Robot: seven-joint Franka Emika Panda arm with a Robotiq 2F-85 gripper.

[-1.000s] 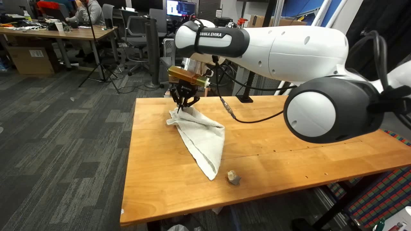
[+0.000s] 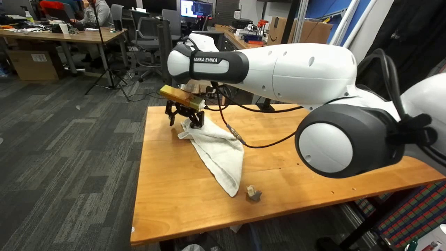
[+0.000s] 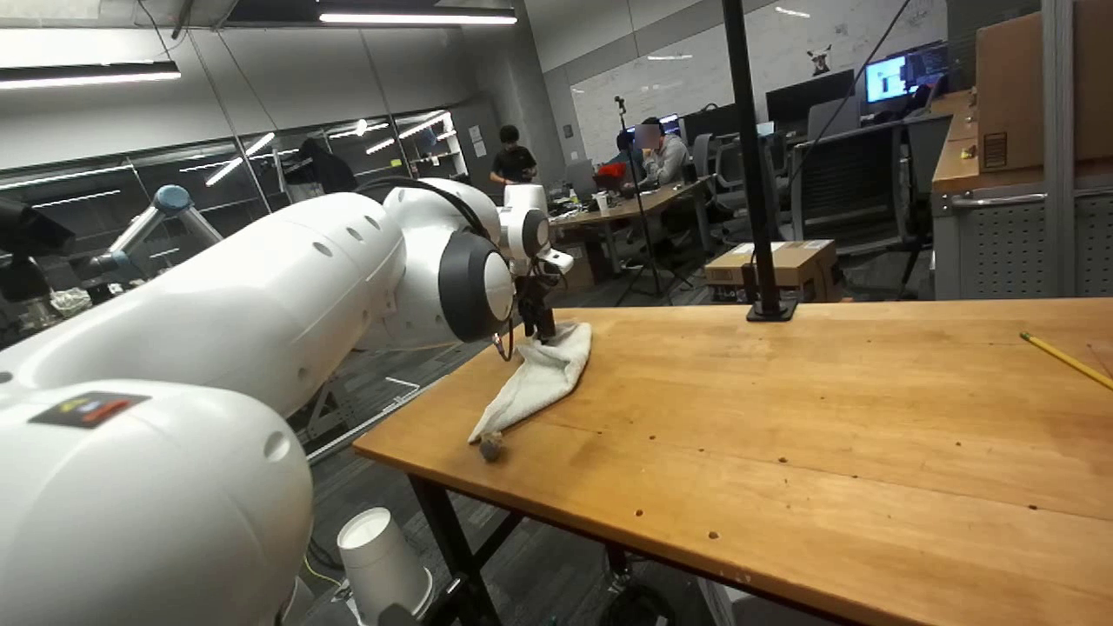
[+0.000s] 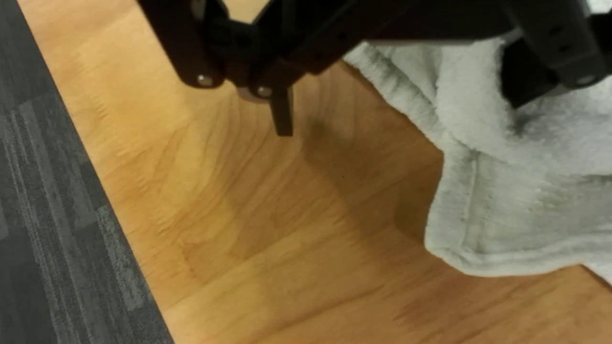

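A white towel point(image 2: 219, 152) lies folded into a rough triangle on the wooden table, its far end bunched. Low over that far end is my gripper point(image 2: 184, 124), its fingers spread apart. One finger point(image 4: 282, 112) hangs over bare wood, left of the towel in the wrist view. The other finger point(image 4: 530, 74) presses against or rests on the white cloth point(image 4: 516, 209). No cloth shows pinched between them. In the second exterior view, the gripper point(image 3: 539, 332) sits at the towel's far end point(image 3: 548, 370).
A small grey-and-tan crumpled object point(image 2: 253, 193) sits beside the towel's near tip. On the table's far side lies a yellow pencil point(image 3: 1064, 360), with a black post point(image 3: 769, 309) at the edge. Much of the tabletop point(image 3: 814, 449) is clear.
My gripper has moved left and lower, and its fingers have gone from close together to spread wide. The towel's far end has shifted slightly.
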